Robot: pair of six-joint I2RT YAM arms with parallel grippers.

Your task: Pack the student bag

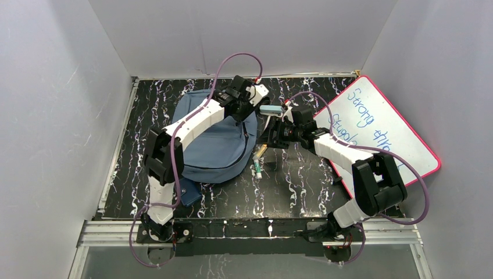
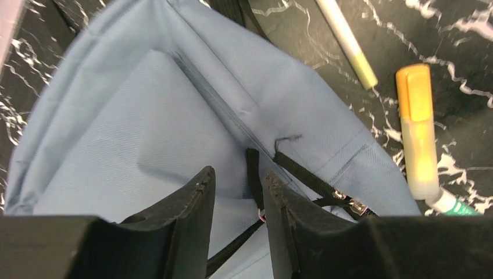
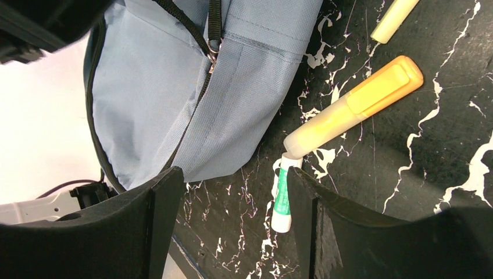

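The blue-grey bag (image 1: 215,145) lies on the dark table, its black zipper running along the edge. Over its right side hangs my left gripper, its fingers apart; the black zipper pull (image 2: 254,174) shows in the gap, and I cannot tell whether a finger touches it. Beside the bag stands my right gripper, open and empty. An orange-capped highlighter (image 3: 354,107) and a green-and-white glue stick (image 3: 282,195) lie end to end by the bag. A pale yellow-tipped stick (image 2: 347,43) lies behind them. A dark blue notebook (image 1: 189,193) rests at the front left.
A light-blue block (image 1: 271,109) sits near the right gripper. The whiteboard (image 1: 378,128) with blue handwriting leans at the right. Table room (image 1: 279,197) is free at the front middle. Walls enclose the back and sides.
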